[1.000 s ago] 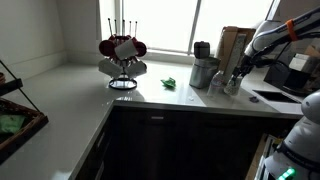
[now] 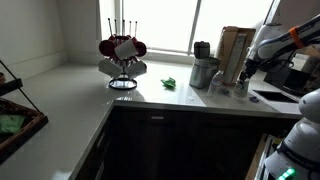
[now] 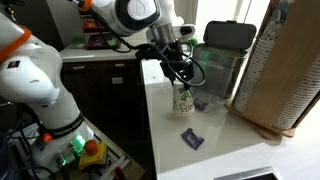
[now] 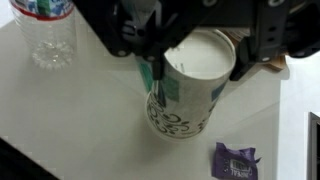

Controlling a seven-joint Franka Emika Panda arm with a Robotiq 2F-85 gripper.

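Observation:
A white paper cup [image 3: 183,101] with printed marks stands upright at or just above the counter, below my gripper [image 3: 183,84]. In the wrist view my gripper is shut around the upper part of the cup [image 4: 185,105], one finger on each side. Teal patches show high on its wall and dark curls lower down; I cannot tell whether this is one cup or two nested ones. From the far side, the cup [image 2: 241,89] looks small beneath the gripper [image 2: 244,77].
Near the cup lies a small purple packet [image 4: 235,162]. A clear bottle [image 4: 48,38] stands to one side. Behind are a grey bin [image 3: 218,68] and a tall ribbed brown panel [image 3: 278,72]. A green cloth [image 2: 168,83] and a rack [image 2: 123,80] sit farther along the counter.
My gripper and the cup have shifted slightly to the right in exterior view 1. The other things on the counter have stayed where they were.

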